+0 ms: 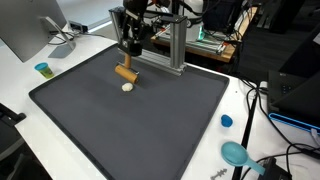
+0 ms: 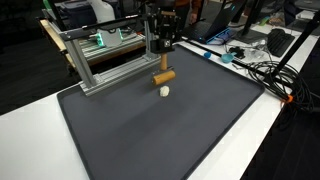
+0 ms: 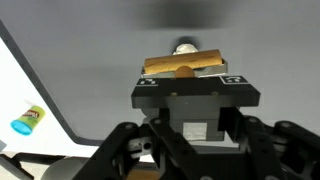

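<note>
A tan wooden cylinder (image 2: 164, 77) hangs just above the dark grey mat, with an upright orange-brown piece (image 2: 164, 62) rising from its middle. Directly above that upright piece is my gripper (image 2: 164, 47), pointing down, its fingertips at or near the piece's top. From the wrist view, the cylinder (image 3: 185, 63) runs across just ahead of the black fingers (image 3: 152, 90). A rounded brown end (image 3: 184, 72) shows at their edge. The fingers are closed on it. A small white round object (image 1: 127, 87) sits on the mat close by the cylinder.
Behind the gripper stands a silver metal frame (image 2: 125, 75). A blue-and-yellow can (image 1: 43, 70) is off to the left side, and a turquoise scoop lies at the right front. Most of the mat (image 1: 130, 125) is bare.
</note>
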